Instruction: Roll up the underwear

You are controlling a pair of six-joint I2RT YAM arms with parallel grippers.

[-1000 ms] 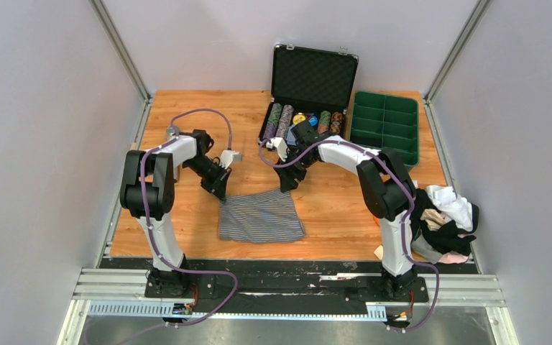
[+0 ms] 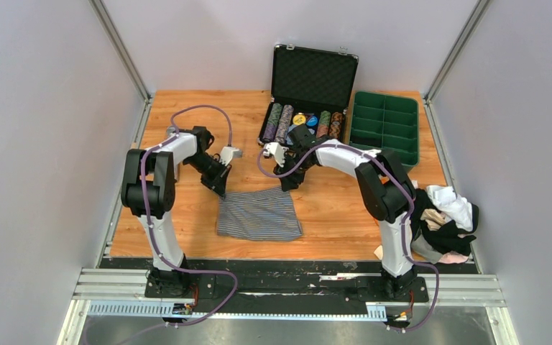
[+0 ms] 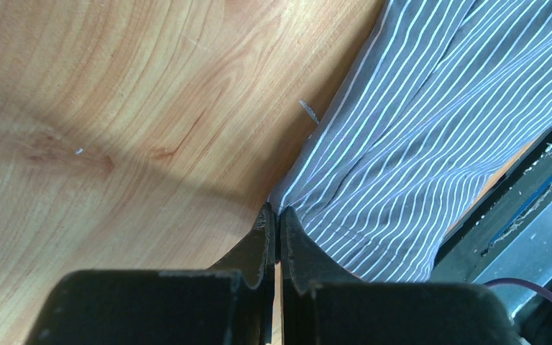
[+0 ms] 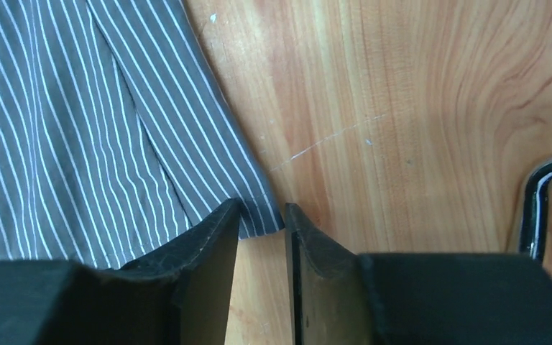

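Grey-blue underwear with white stripes [image 2: 260, 217] lies folded flat on the wooden table, near its front edge. At its far left corner my left gripper [image 2: 223, 195] is shut; in the left wrist view the striped cloth [image 3: 402, 151] is pinched and gathered between the left fingertips. My right gripper [image 2: 285, 188] is at the far right corner. In the right wrist view its fingers [image 4: 219, 237] stand part open, and the corner of the cloth [image 4: 259, 223] lies between the tips, close to the right one. Whether that cloth is touched cannot be told.
An open black case [image 2: 313, 75] with poker chips stands at the back. Beside it is a green compartment tray [image 2: 384, 93]. A heap of clothes [image 2: 445, 223] lies off the table's right side. Bare wood surrounds the underwear left and right.
The underwear has shifted very slightly left and toward the back at its near edge. The right wrist has tilted a little lower. The left arm looks almost still.
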